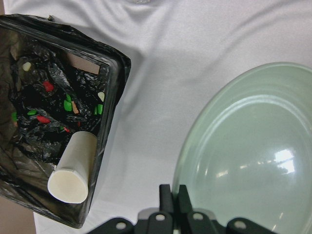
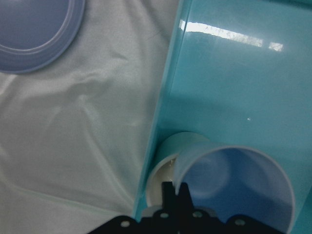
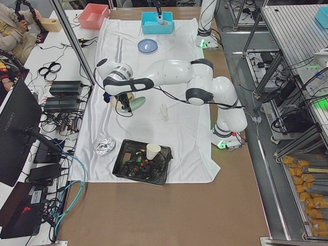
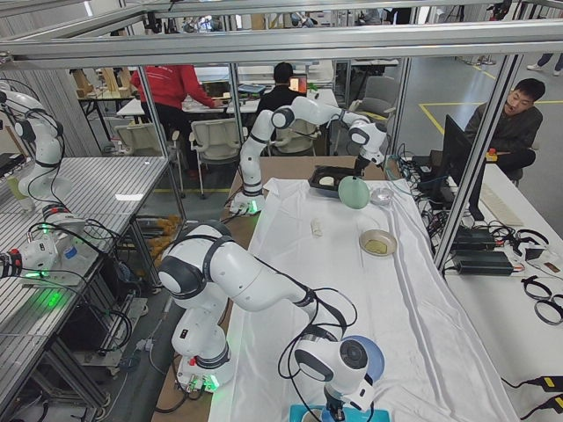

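My left gripper is shut on the rim of a pale green plate (image 1: pixel 243 151), held tilted above the white cloth near a black-lined tray (image 1: pixel 112 83) with food bits and a white paper cup (image 1: pixel 73 168) lying in it. My right gripper is shut on the rim of a pale blue cup (image 2: pixel 234 185) in or over the teal bin (image 2: pixel 229 83); a cream cup (image 2: pixel 158 187) is partly hidden beside it.
A blue plate (image 3: pixel 147 45) lies before the bin. A tan bowl (image 4: pixel 377 243) and a crumpled foil dish (image 3: pixel 104 145) are on the cloth. A monitor and cables line the side table.
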